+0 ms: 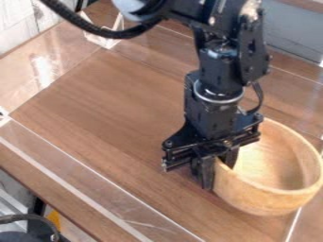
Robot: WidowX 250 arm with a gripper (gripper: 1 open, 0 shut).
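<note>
My gripper (210,163) points down at the left rim of a light wooden bowl (271,175) on the right of the camera view. It is shut, with its fingertips at the bowl's rim; what exactly is between them is hard to make out. A small purple patch shows low beside the bowl, mostly hidden by the gripper and bowl.
The wooden worktop (101,113) is mostly clear to the left and behind. A white wire object (104,36) stands at the back left. Pale tape lines run along the front edge, beyond which dark equipment and cables show at the lower left.
</note>
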